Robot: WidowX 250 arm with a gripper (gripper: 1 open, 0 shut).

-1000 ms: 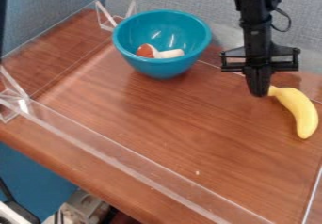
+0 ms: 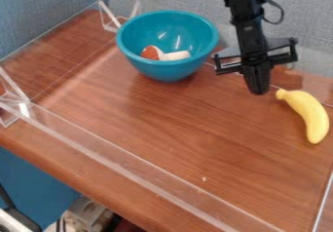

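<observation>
A yellow banana [image 2: 310, 114] lies on the wooden table at the right. My black gripper [image 2: 258, 84] hangs just above and left of the banana's upper tip, shut, with nothing visible between its fingers. A teal bowl [image 2: 144, 62] at the upper middle holds a white and red item [image 2: 173, 55].
The wooden table [image 2: 182, 148] is clear in the middle and front. Clear plastic edging [image 2: 117, 163] runs along the left and front. A textured grey-blue wall stands behind and at the left.
The gripper and arm have shifted slightly left and up, a little away from the banana. The banana and bowl look unchanged.
</observation>
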